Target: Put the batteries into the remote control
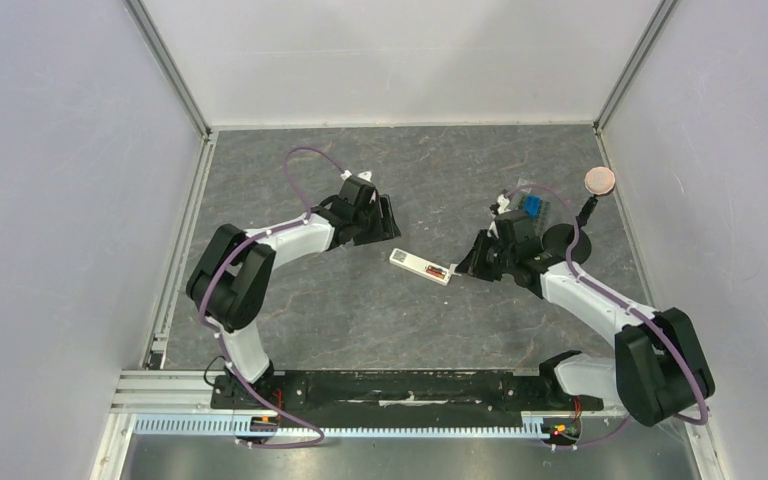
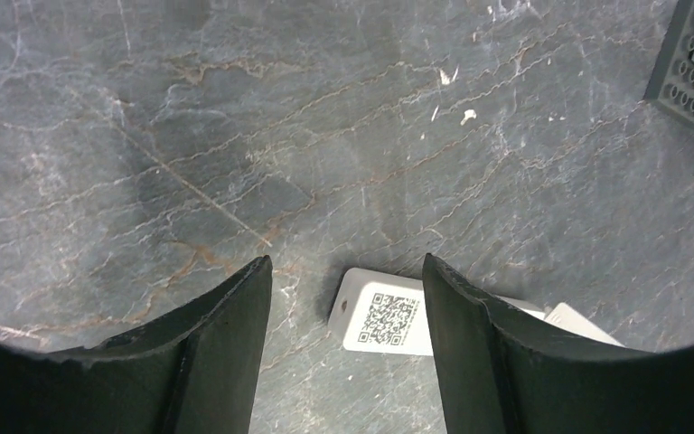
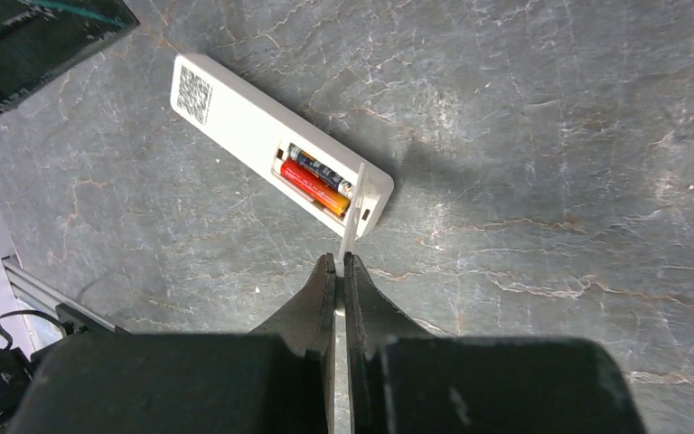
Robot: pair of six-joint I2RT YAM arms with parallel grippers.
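Observation:
The white remote (image 1: 412,262) lies on the grey table, QR label to the left. In its open compartment at the right end are a red battery (image 3: 312,185) and a dark battery (image 3: 316,165). My right gripper is shut on a thin white piece, apparently the battery cover (image 3: 351,221), whose tip reaches over the remote's compartment end. My left gripper is open above and beyond the remote's QR end, with nothing between its fingers.
A grey-blue board (image 1: 532,207) and a black stand (image 1: 560,238) with a pink top sit at the back right. The table's left is clear.

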